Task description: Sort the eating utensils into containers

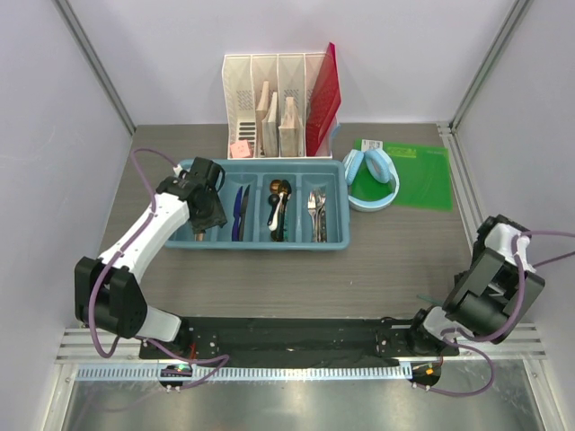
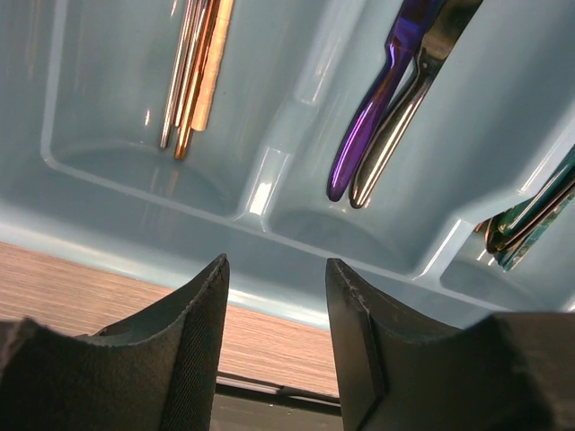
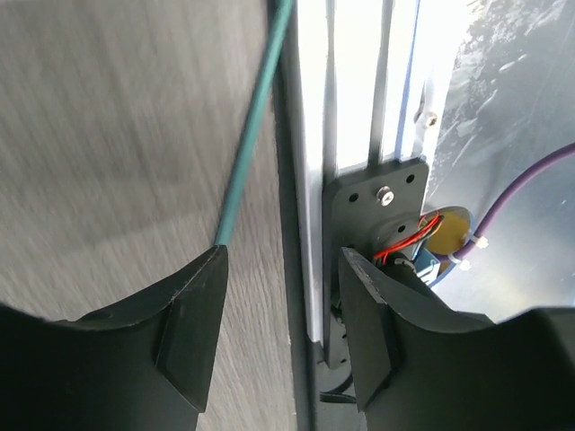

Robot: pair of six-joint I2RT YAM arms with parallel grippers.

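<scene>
A blue-grey divided tray (image 1: 260, 246) holds sorted utensils: chopsticks (image 2: 205, 76) in the left compartment, a purple knife (image 2: 364, 135) beside a dark knife (image 2: 391, 139), several spoons (image 1: 283, 189), and forks (image 1: 316, 205). Over the tray's left compartments hangs my left gripper, open, with nothing between its fingers. On the table at the front right lies a thin green stick (image 3: 247, 148), seen also as a short teal line in the top view. My right gripper is open above its near end, which shows close to the left fingertip.
Blue headphones (image 1: 370, 180) and a green sheet (image 1: 422, 175) lie right of the tray. A white rack (image 1: 238, 99) stands behind it. A dark rail (image 3: 296, 269) runs by the table's front edge, near the right gripper. Mid-right table is bare.
</scene>
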